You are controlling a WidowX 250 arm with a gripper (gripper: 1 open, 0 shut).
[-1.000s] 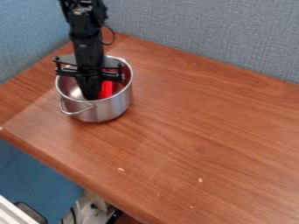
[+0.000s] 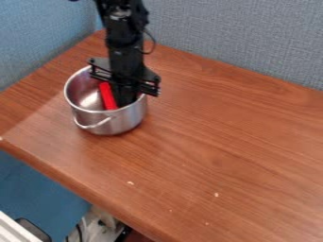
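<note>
A steel pot [image 2: 89,115] with side handles stands near the left edge of the wooden table. Inside it shows a red object [image 2: 109,96]. My black gripper [image 2: 124,97] reaches down into the right part of the pot, beside the red object; its fingertips are hidden, and I cannot see whether it holds anything.
The wooden table [image 2: 233,161] is bare to the right and front of the pot. Grey-blue padded walls border it at the back and left. Some white and dark items lie below the table at lower left.
My gripper has shifted right within the pot and changed its angle. The red object now shows to the left of the gripper rather than to its right.
</note>
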